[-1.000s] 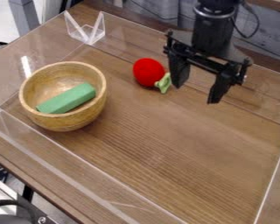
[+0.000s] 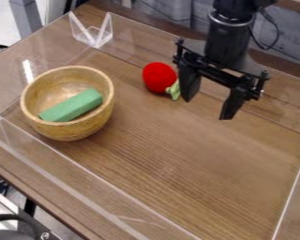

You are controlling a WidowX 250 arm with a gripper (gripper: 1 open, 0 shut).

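Observation:
My black gripper (image 2: 208,98) hangs over the upper right of the wooden table, its fingers spread open and pointing down. Whether anything lies beneath it is hidden. A red round object (image 2: 157,78) lies just left of it, with a small light green item (image 2: 174,91) beside it, partly behind the gripper. On the left stands a yellow bowl (image 2: 97,121) with a green block (image 2: 71,105) inside.
A clear wire-like holder (image 2: 93,33) stands at the back left. The middle and front of the table (image 2: 165,178) are bare. A wall runs along the back.
My gripper has shifted slightly. The objects on the table have not visibly moved.

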